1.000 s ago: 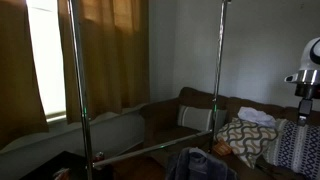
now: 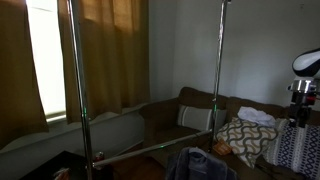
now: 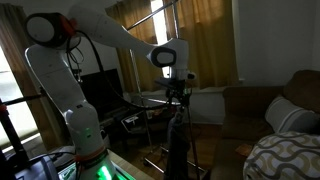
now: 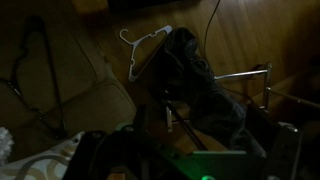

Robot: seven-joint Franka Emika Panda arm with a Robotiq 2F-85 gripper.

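Observation:
My gripper is open, its dark fingers low in the wrist view. Beneath it a dark garment (image 4: 190, 68) lies or hangs crumpled, with a white hanger (image 4: 132, 72) beside its upper end. Exterior view 1 has the gripper (image 2: 299, 112) at the right edge, in front of the couch. A bluish garment (image 2: 200, 165) is at the bottom of that view. In exterior view 2 the gripper (image 3: 180, 98) is above a dark hanging shape (image 3: 178, 145). Dim light hides the fingers' exact gap.
A metal rack with upright poles (image 2: 218, 70) and a low crossbar (image 2: 140, 152) stands in front. Behind it is a brown couch (image 2: 165, 115) with patterned pillows (image 2: 245, 137). A dark hanger shape (image 4: 45, 70) lies at the wrist view's left.
The arm at the right of exterior view 1 has turned and shifted slightly left, and its gripper is seen from a different side. The rack, couch and garment there have stayed put.

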